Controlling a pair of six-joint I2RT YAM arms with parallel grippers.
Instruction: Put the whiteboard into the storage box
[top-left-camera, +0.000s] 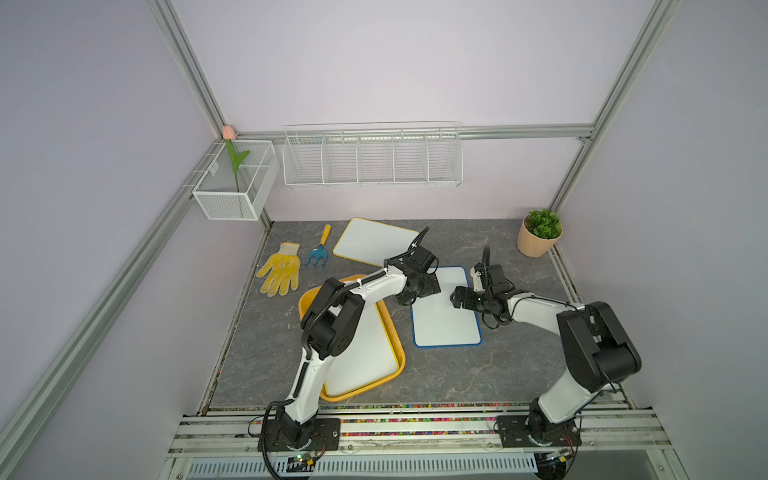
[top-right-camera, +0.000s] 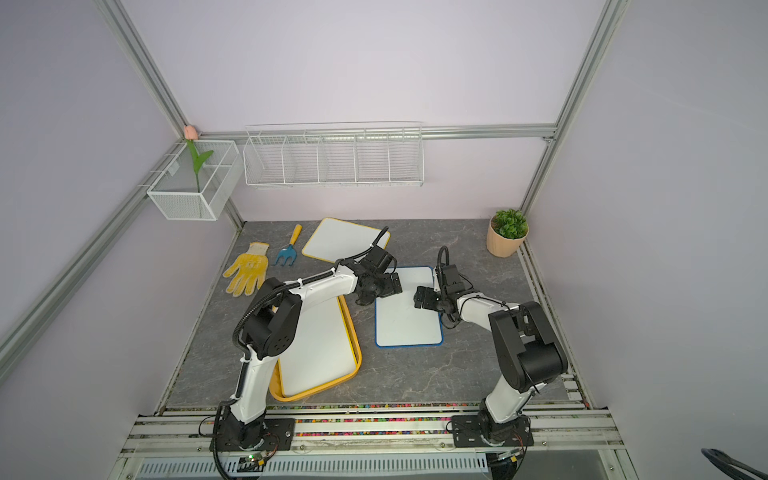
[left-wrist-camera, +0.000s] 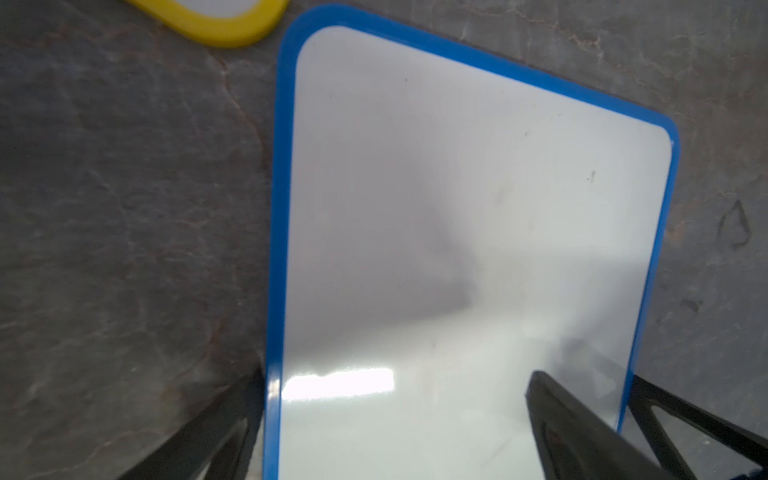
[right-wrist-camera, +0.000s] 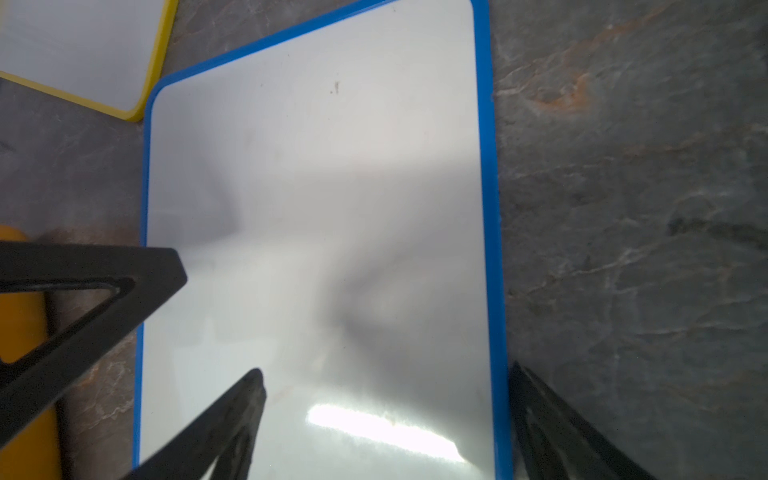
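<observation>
A blue-edged whiteboard lies flat on the dark table. In the left wrist view my open left gripper is over the whiteboard's left edge, one finger just outside it and the other over the white face. At the opposite edge, my right gripper is open too, its outer finger close against the blue rim. Whether the fingers touch the board is unclear. The orange storage box stands left, partly under my left arm; a yellow-edged white board lies inside.
Another yellow-edged board lies behind my left gripper. A yellow glove and a blue fork lie at back left. A potted plant stands back right. Wire baskets hang on the wall.
</observation>
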